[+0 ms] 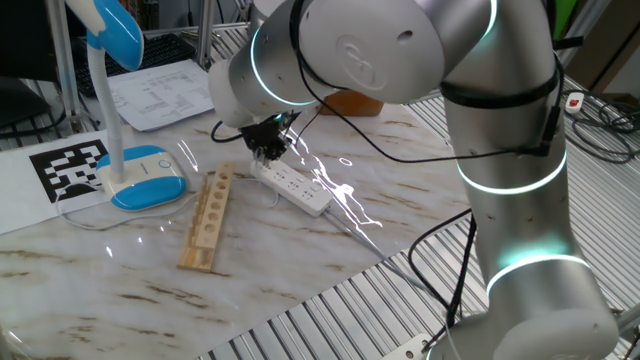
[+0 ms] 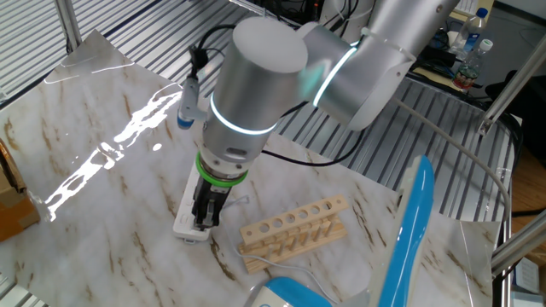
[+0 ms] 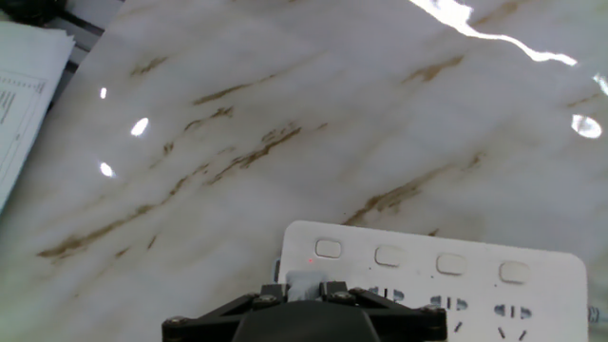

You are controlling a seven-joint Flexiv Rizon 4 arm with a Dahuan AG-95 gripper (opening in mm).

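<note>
A white power strip (image 1: 292, 188) lies on the marbled table, with its row of switches and several sockets visible in the wrist view. My gripper is over the strip's end by the first switch. Its black fingertips (image 3: 335, 292) stand close together, and a blurred pale grey piece (image 3: 304, 283) shows between them. Whether they are clamped on it, I cannot tell. In exterior view 2 the gripper (image 2: 205, 223) points down at the same end of the strip, dark fingers hiding part of it. Contact with the strip is unclear.
A wooden rack with holes (image 1: 207, 218) stands beside the strip. The blue-white lamp (image 1: 145, 180) trails a thin white cord towards the strip. Papers (image 1: 160, 95) lie at the back, and an orange-brown box (image 2: 13, 196) at one side. Open table lies in front of the rack.
</note>
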